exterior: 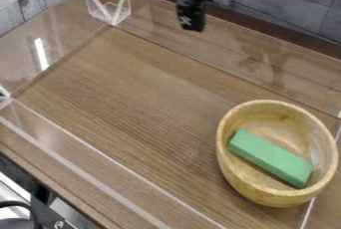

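Observation:
My dark gripper (189, 16) hangs at the top centre over the back of the wooden counter, blurred, its fingers too indistinct to read clearly. A wooden bowl (229, 177) sits at the lower right, holding a green rectangular block (270, 157). The gripper is well away from the bowl.
A clear plastic bracket (111, 9) stands at the back left. The middle of the wooden counter (120, 104) is bare. A grey wall (274, 19) runs along the back edge.

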